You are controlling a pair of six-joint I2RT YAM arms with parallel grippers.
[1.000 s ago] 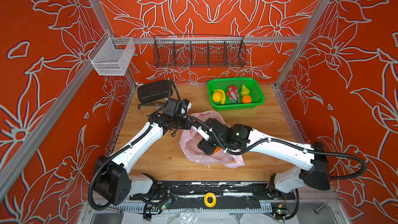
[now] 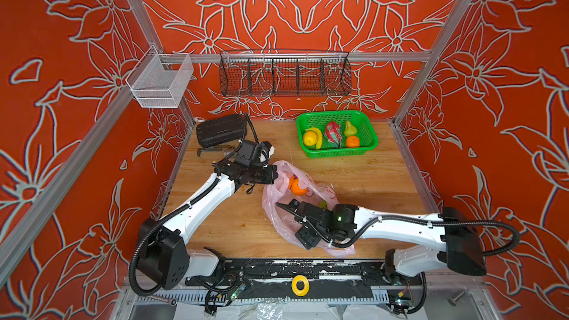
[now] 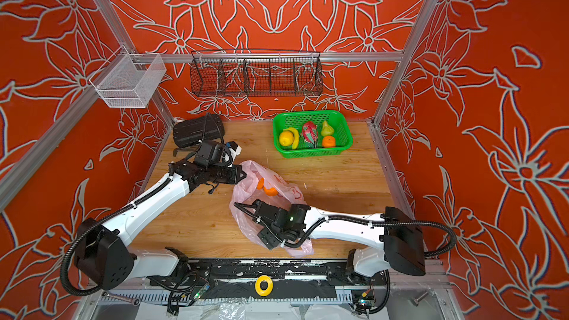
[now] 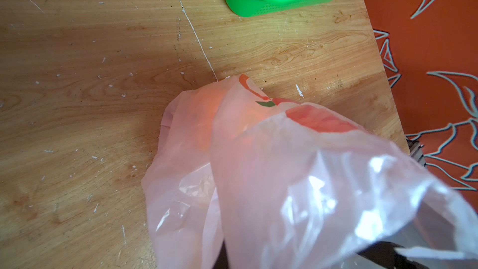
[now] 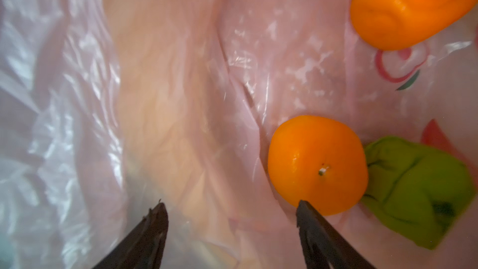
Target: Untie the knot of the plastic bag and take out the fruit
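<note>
The pink plastic bag (image 2: 273, 198) lies opened up on the table, its mouth spread wide. My left gripper (image 2: 274, 174) is shut on the bag's far-left edge; in the left wrist view the film (image 4: 298, 184) drapes over its fingers and hides most of them. Over the bag's near part hovers my right gripper, fingers apart, only bag film visible between the fingertips. Inside, the right wrist view shows an orange fruit (image 5: 318, 164) beside the right finger, a green fruit (image 5: 418, 189) against it, and another orange fruit (image 5: 413, 7) farther off.
A green basket (image 2: 337, 154) behind the bag holds several fruits, including a lemon, a banana, a pear and an orange. A black case (image 2: 219, 130) sits at the back left. Bare wood lies right of the bag.
My right gripper has pulled back toward the near side of the bag, uncovering the orange fruit. The bag's near edge has shifted toward the table's front. The left arm has stayed nearly still.
</note>
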